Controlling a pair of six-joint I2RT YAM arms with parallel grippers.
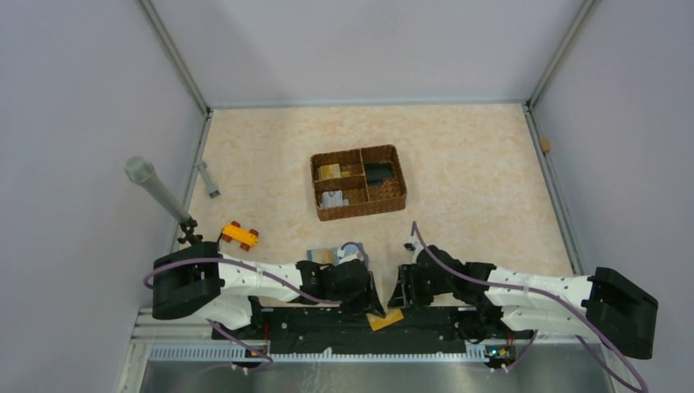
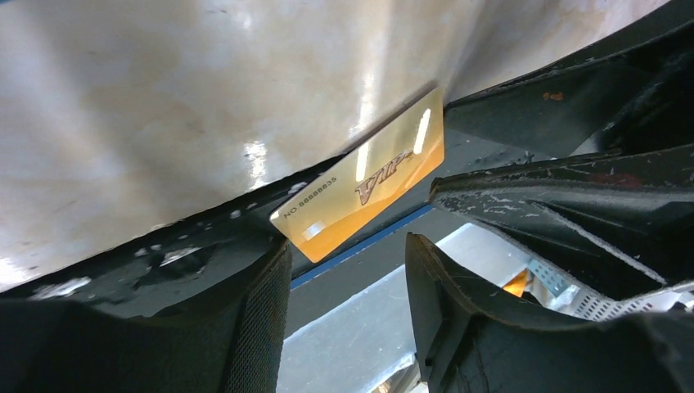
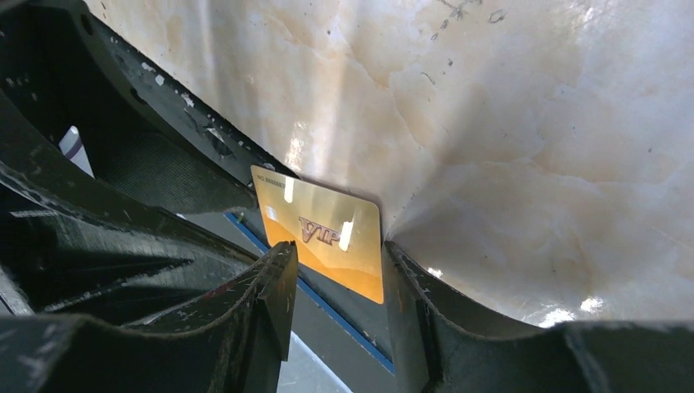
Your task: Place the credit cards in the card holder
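Note:
A gold VIP card lies across the table's dark front edge and overhangs it; it also shows in the right wrist view as the gold card [image 3: 323, 229]. My left gripper is part open close to the card's lower corner, with a gap between its fingers. My right gripper is part open too, at the card's other end; one finger [image 3: 397, 278] is right beside the card's short edge, and whether it touches cannot be told. A flat light-blue item [image 1: 314, 255], possibly the card holder, is partly hidden beneath the left arm.
A wicker basket [image 1: 360, 216] with compartments stands at the table's middle, holding cards and a dark item [image 1: 377, 172]. A yellow toy car [image 1: 240, 236] is at the left. The right side and back of the table are clear.

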